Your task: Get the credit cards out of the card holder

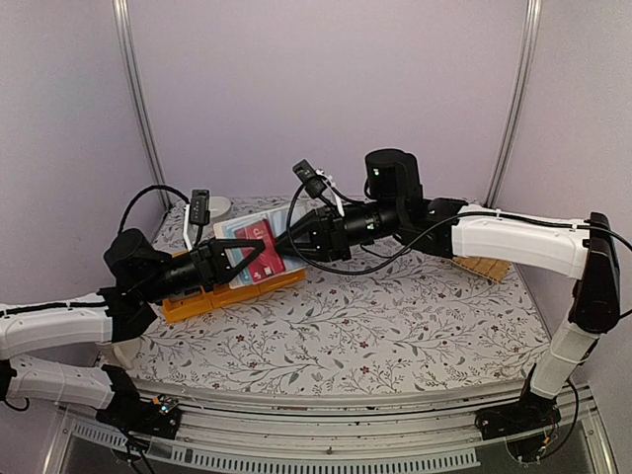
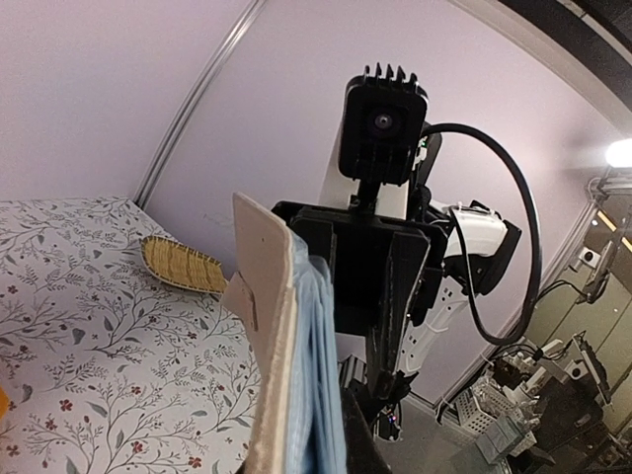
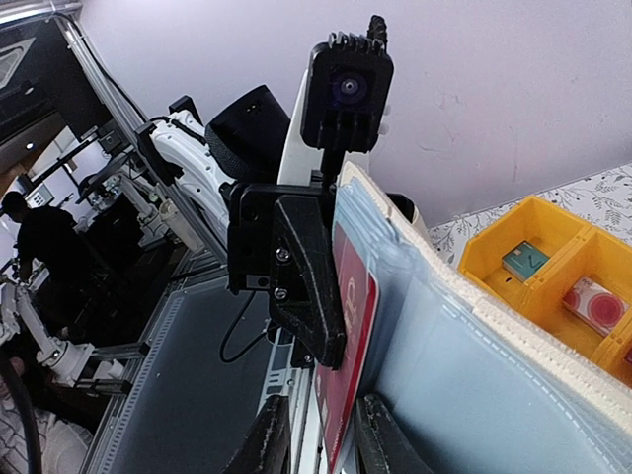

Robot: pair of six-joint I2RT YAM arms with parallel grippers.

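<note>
A beige-backed card holder (image 2: 265, 286) with pale blue clear sleeves is held up on edge above the left of the table. My left gripper (image 1: 252, 254) is shut on its side; one finger (image 3: 318, 316) presses over the red card (image 3: 355, 281), which shows in the holder. At the holder's right edge is my right gripper (image 1: 283, 243). Its fingers (image 3: 370, 434) stand apart, with the lower end of the red card and sleeve edges showing at the gap in the right wrist view. Whether they touch a card cannot be made out. The holder hides the left gripper's far finger.
Below the holder is an orange divided box (image 1: 237, 292), with a teal packet (image 3: 524, 259) and a pink-white item (image 3: 594, 301) in it. A white bowl (image 1: 218, 208) stands behind, and a woven basket (image 1: 484, 267) lies at the right. The table's middle is clear.
</note>
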